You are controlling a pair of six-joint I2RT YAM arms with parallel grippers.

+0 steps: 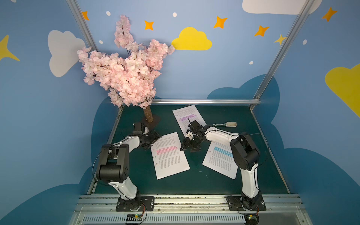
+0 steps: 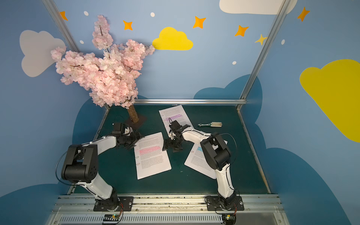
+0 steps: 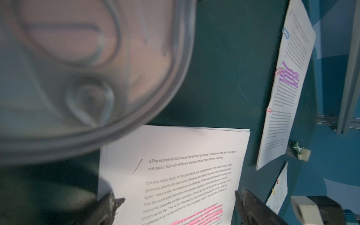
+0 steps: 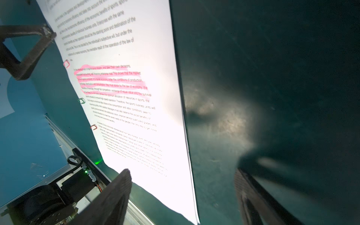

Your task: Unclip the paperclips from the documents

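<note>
Three printed documents lie on the dark green table. The pink-highlighted document (image 1: 169,161) is between my arms, with a pink clip (image 4: 66,63), green clip (image 4: 81,100) and red clip (image 4: 93,127) along its left edge. The purple-highlighted document (image 3: 288,97) bears a blue clip (image 3: 285,33) and reddish clips. On the blue-highlighted document (image 1: 221,159), small clips show at one edge. My left gripper, open and empty, hovers by the pink document's top left corner. Nothing sits between the spread fingers of my right gripper, above that document's right edge.
A clear plastic container (image 3: 157,101) fills the upper left of the left wrist view. The blossom tree (image 1: 148,113) rises behind my left gripper. A brush (image 1: 231,124) lies at the back right. Bare table (image 1: 198,180) shows in front.
</note>
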